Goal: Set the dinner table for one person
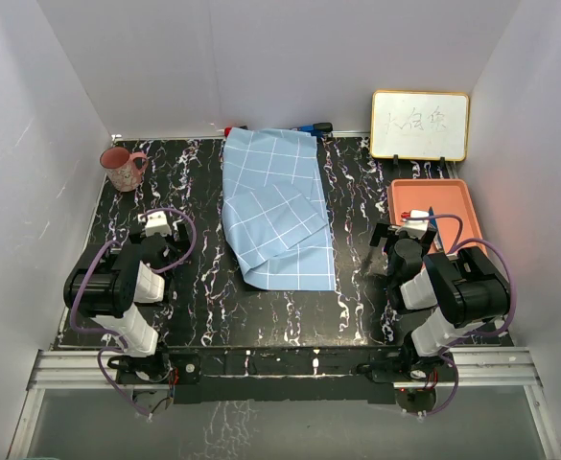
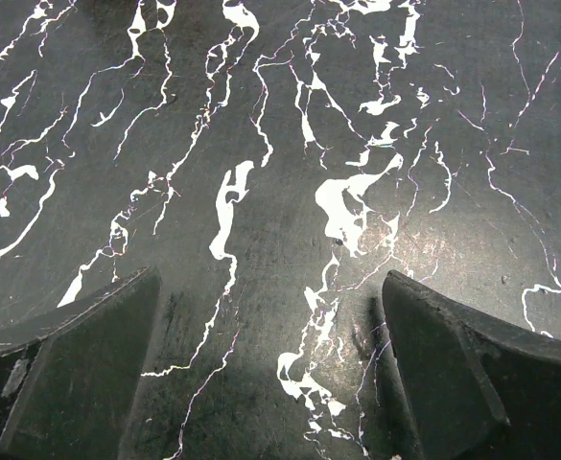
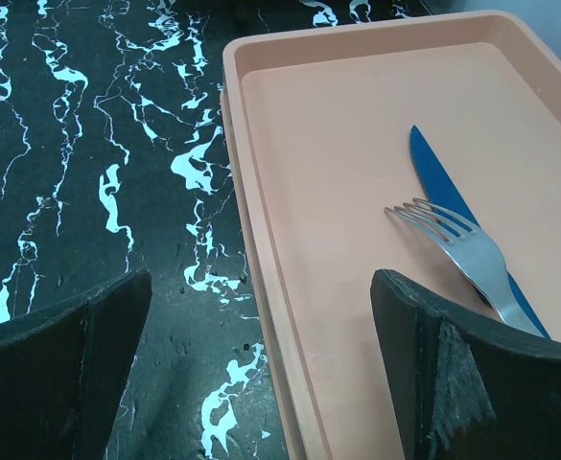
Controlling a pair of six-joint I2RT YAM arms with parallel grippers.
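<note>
A light blue cloth with white grid lines [image 1: 278, 259] lies in the middle of the table, one part folded over unevenly. At the back left stands a pink patterned mug [image 1: 122, 170]. The pinkish-orange tray [image 3: 270, 240] on the right holds a blue knife [image 3: 440, 182] with a silver fork [image 3: 479, 257] lying across it. My left gripper [image 1: 159, 232] is open over bare table, in front of the mug. Also open, my right gripper [image 1: 405, 233] hangs at the tray's left edge, one finger [image 3: 433, 374] over the tray and the other outside it. Neither holds anything.
A small whiteboard [image 1: 420, 125] with writing stands behind the tray. Dark-handled items [image 1: 315, 128] lie at the back edge behind the cloth. Black marbled table [image 1: 357, 259] is free on both sides of the cloth. Walls enclose the back and sides.
</note>
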